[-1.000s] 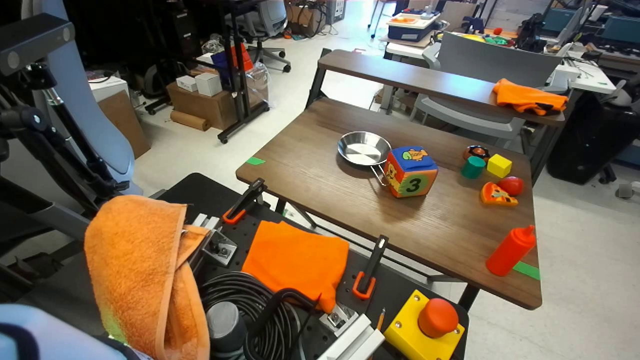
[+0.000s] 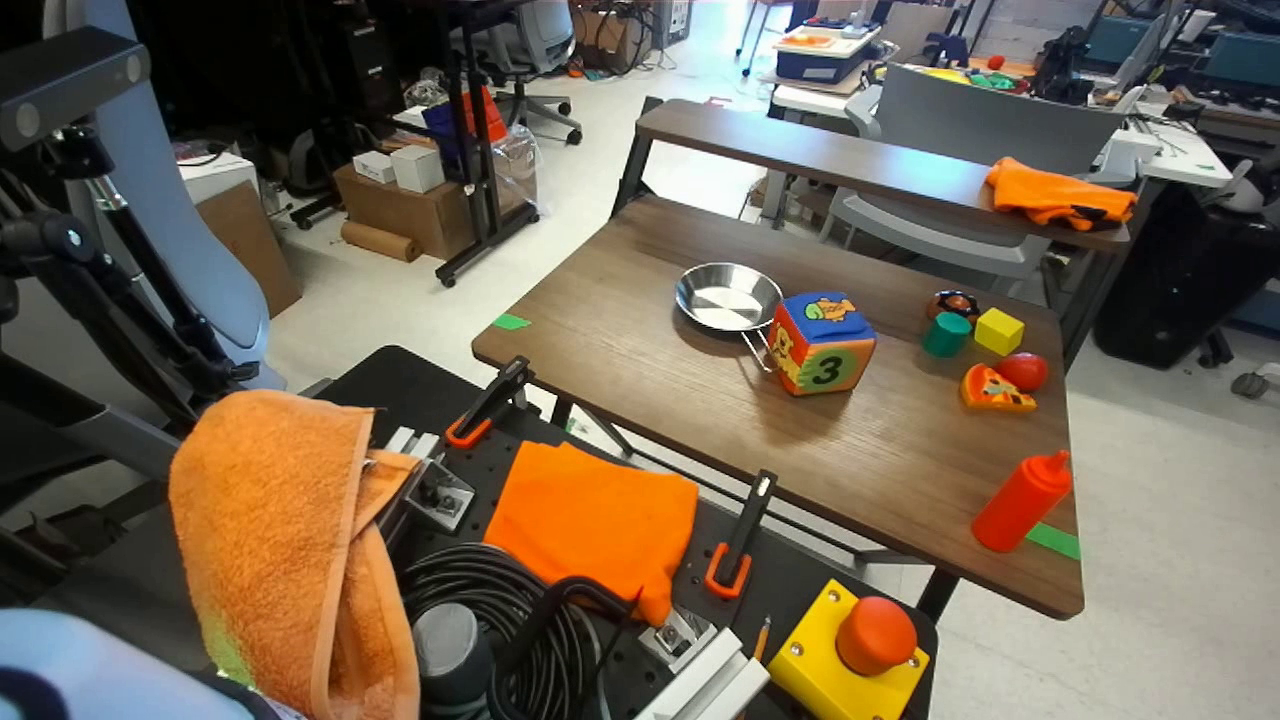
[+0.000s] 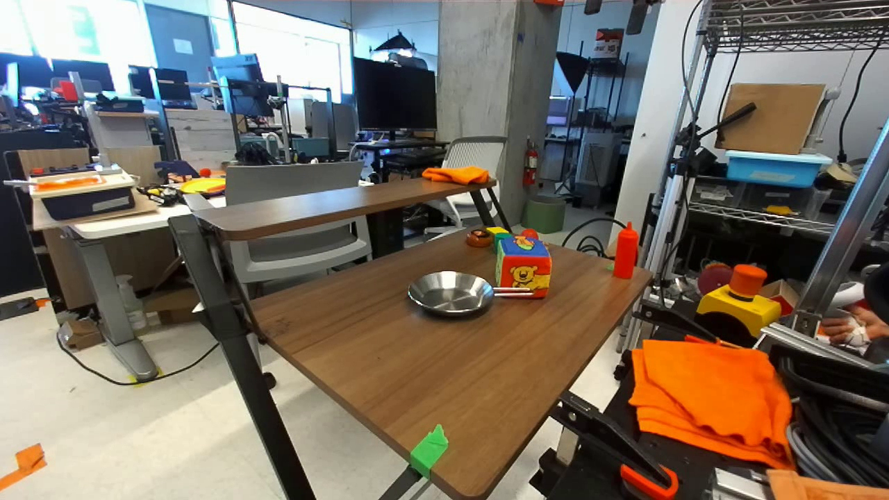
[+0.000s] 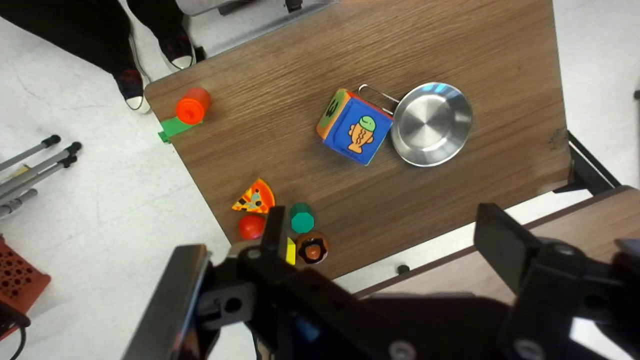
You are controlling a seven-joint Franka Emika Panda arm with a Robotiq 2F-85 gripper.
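My gripper stands open high above the table in the wrist view, its two fingers far apart with nothing between them. On the brown table [image 2: 624, 276] a steel pan [image 2: 727, 298] has its handle beside a colourful soft cube [image 2: 824, 344]. A red squeeze bottle [image 2: 1021, 502] stands upright near the right corner. Grouped at the table's far right are a green block [image 2: 947, 335], a yellow block [image 2: 998, 331], a red ball-like toy [image 2: 1023, 372], a pizza slice [image 2: 996, 390] and a brown ring-shaped toy [image 4: 312, 248]. One finger partly hides the yellow block [image 4: 291, 251] in the wrist view.
A raised shelf [image 2: 816, 144] runs along the table's back edge, with an orange cloth [image 2: 1056, 194] at one end. The black cart [image 2: 396, 372] in front carries clamps, cables and a yellow stop-button box [image 2: 828, 660]. The table's left part is clear.
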